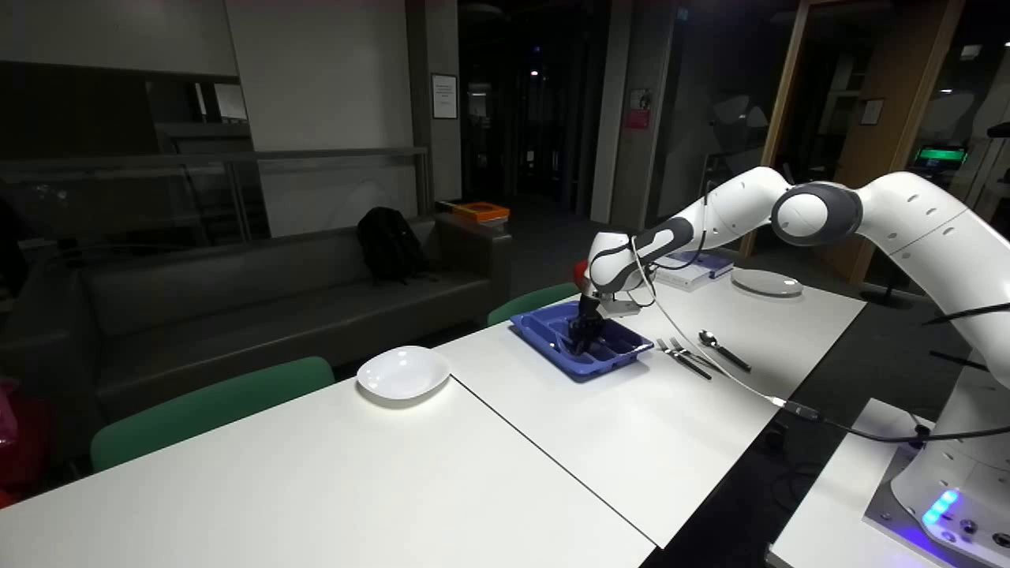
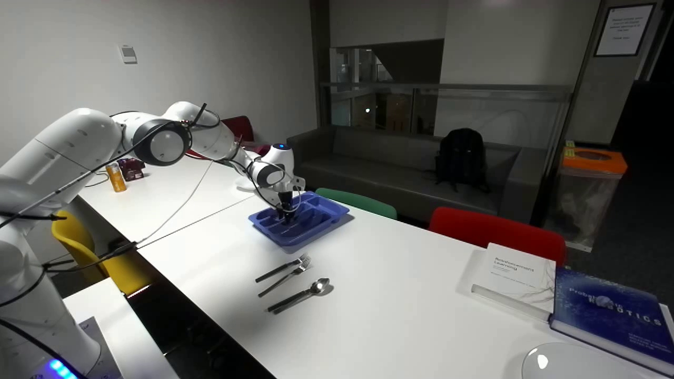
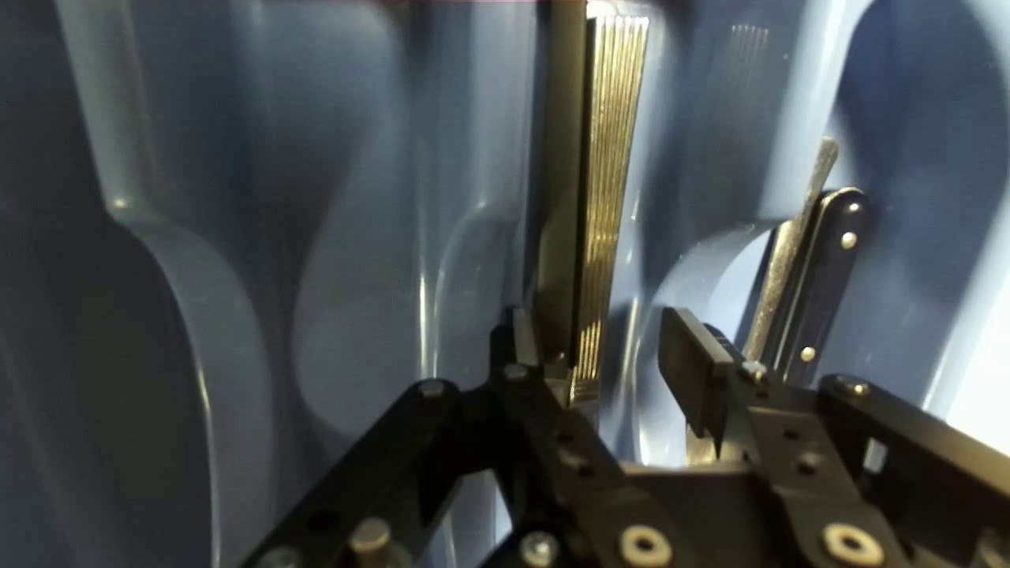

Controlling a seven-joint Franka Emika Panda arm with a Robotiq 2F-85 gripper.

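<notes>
My gripper is down inside the blue cutlery tray (image 2: 294, 240), its fingers standing apart. Close against the left finger (image 3: 523, 345) is a long dark piece with a ribbed metallic face (image 3: 611, 161), lying lengthwise in a narrow compartment. I cannot tell exactly what utensil it is, and its near end is hidden by the finger. Outside the right finger (image 3: 696, 364), a black riveted handle (image 3: 825, 279) and a thin metal strip lie in another compartment. Both exterior views show the gripper over the tray, too small and dark for its fingers to be made out.
Two forks (image 2: 284, 272) and spoons (image 2: 300, 297) lie on the table nearby. A white bowl (image 1: 404, 373) stands to one side of the tray. Books (image 2: 515, 278) and a plate (image 2: 581, 363) sit on the other side. Much of the white tabletop is clear.
</notes>
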